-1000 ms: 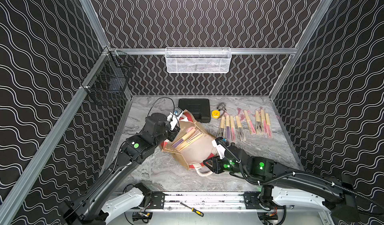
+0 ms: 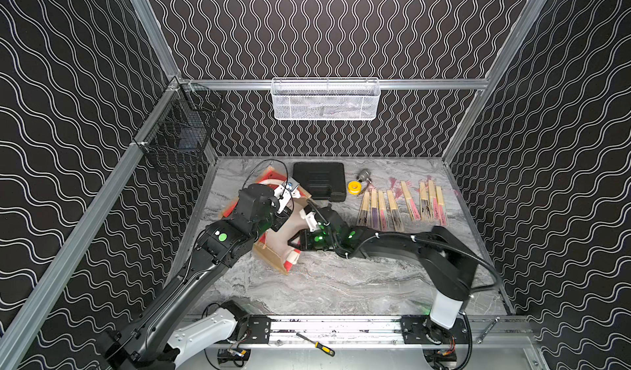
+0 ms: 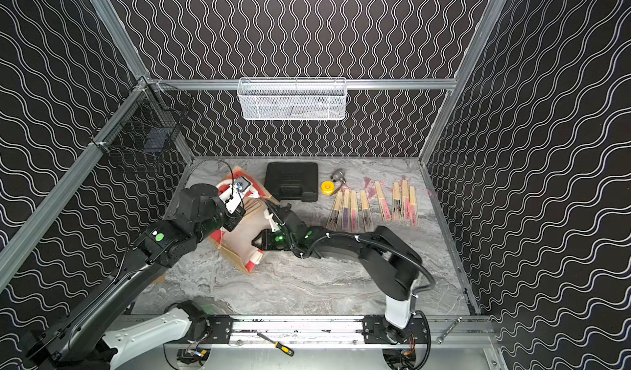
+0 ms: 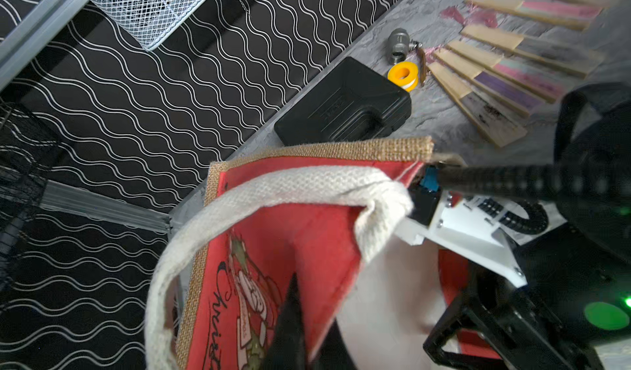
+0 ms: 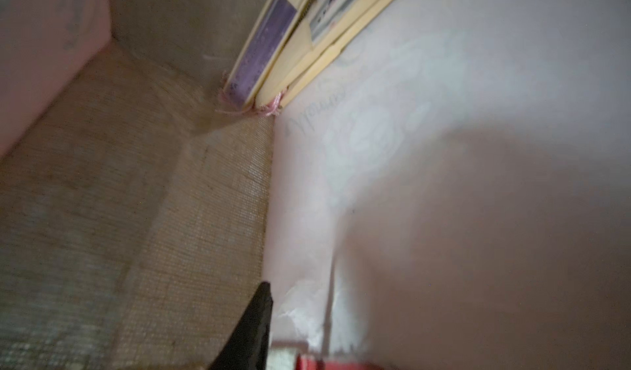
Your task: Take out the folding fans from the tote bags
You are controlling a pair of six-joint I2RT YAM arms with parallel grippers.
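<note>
The red-and-burlap tote bag [image 2: 272, 256] lies on its side, its pale lining showing. In the left wrist view my left gripper is shut on the bag's red fabric edge, close to a knotted white handle [image 4: 282, 184]. My right gripper [image 2: 299, 225] reaches into the bag's mouth with its fingers apart; just one dark finger [image 5: 248, 333] shows in the right wrist view. Deep inside, a folding fan with a purple cover [image 5: 263, 51] lies against the lining, beside another pale wooden fan [image 5: 315, 44]. Nothing visible lies between the right fingers.
Several folding fans [image 2: 383, 212] lie on the table's right side. A black case [image 2: 319, 180], a yellow tape roll [image 2: 355, 187] and a metal fitting [image 2: 364, 175] stand behind the bag. The front right of the table is clear.
My right gripper has moved left and further into the bag. The bag's near side has shifted left, and the fans inside are now largely hidden from above. My left arm has hardly moved.
</note>
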